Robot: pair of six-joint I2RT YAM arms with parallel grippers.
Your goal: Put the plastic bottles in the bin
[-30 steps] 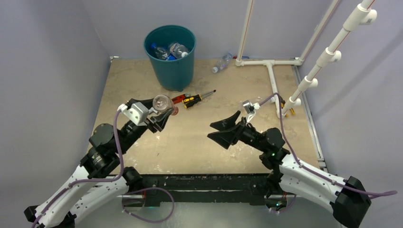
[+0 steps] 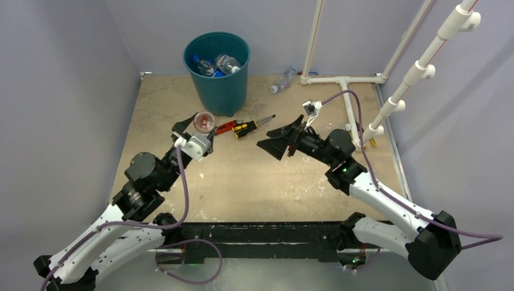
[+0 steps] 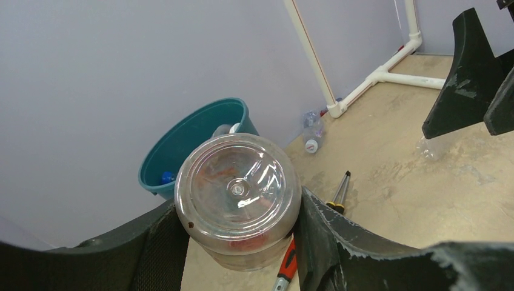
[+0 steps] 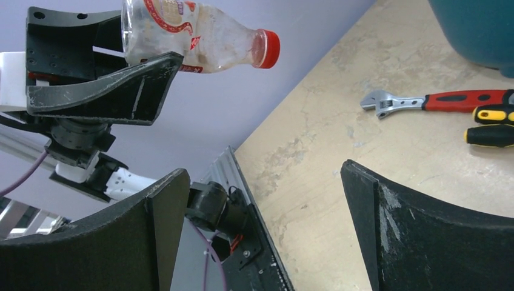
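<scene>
My left gripper point(image 2: 193, 131) grips a clear plastic bottle point(image 3: 237, 188), red-capped with a red label point(image 4: 206, 41), held base up and cap down just in front of the teal bin point(image 2: 215, 91). Bottles point(image 2: 228, 64) lie inside the bin. A clear bottle with a white cap point(image 2: 282, 81) lies on the table right of the bin; another faint clear one point(image 3: 431, 145) is near my right arm, partly hidden. My right gripper point(image 2: 285, 136) is open and empty over the middle-right of the table.
A red wrench point(image 4: 460, 100) and yellow-black screwdrivers point(image 2: 245, 128) lie in front of the bin. White pipes point(image 2: 347, 79) frame the back and right. The front middle of the table point(image 2: 230, 194) is clear.
My left gripper has swung back toward the bin with the bottle, its angle changed. My right gripper has moved toward the back and slightly left.
</scene>
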